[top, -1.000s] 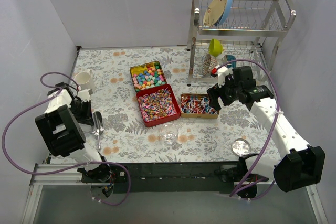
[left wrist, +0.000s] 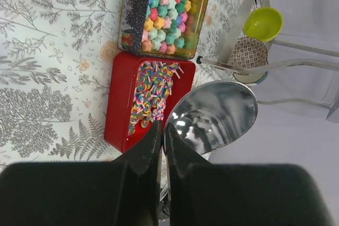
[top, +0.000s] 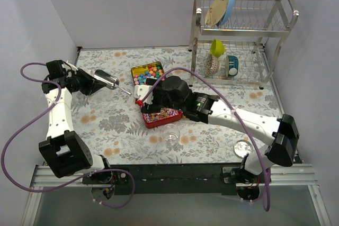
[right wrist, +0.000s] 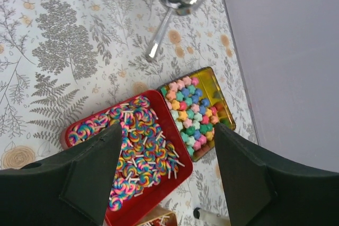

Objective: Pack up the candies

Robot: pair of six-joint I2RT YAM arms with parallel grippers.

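Note:
A shiny metal scoop is in the air on the left, its handle pointing right. My left gripper is shut on the edge of the scoop's bowl. Wide open, my right gripper hangs above the red box of swirl lollipops, nothing between its fingers. The scoop's handle lies ahead of it. Star-shaped candies fill part of a gold box behind the red one. A clear glass jar stands in front.
The dish rack with plates and cups stands back right. A round lid lies front right. The box of ball lollipops shows only partly in the right wrist view; the right arm covers it in the top view. The left-middle tabletop is clear.
My left gripper has risen and moved back with the scoop, whose handle has swung from pointing forward to pointing right. The right gripper has travelled left to above the red box, staying open.

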